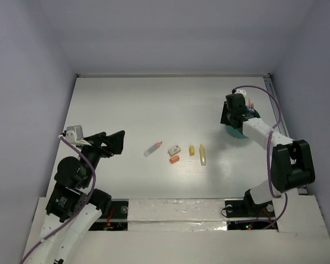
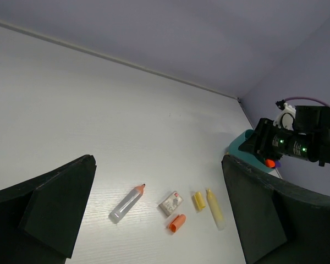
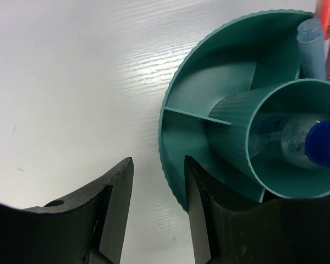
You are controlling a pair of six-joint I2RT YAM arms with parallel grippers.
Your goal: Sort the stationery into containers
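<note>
A teal divided organizer [image 3: 177,88] at the right holds a blue-capped bottle [image 3: 322,144], a light blue pen [image 3: 312,49] and red and pink items. My right gripper is over its near-left rim, fingers apart, nothing visible between them but rim and table. My left gripper stands open at the left, empty. On the table lie a clear orange-tipped tube [image 2: 126,204], an eraser-like block [image 2: 171,203], an orange piece [image 2: 177,223], a short yellow piece [image 2: 199,200] and a yellow tube [image 2: 216,212].
The white table [image 1: 132,104] is clear at the back and left. Grey walls enclose it on the sides and back. My right arm partly hides the organizer in the top view.
</note>
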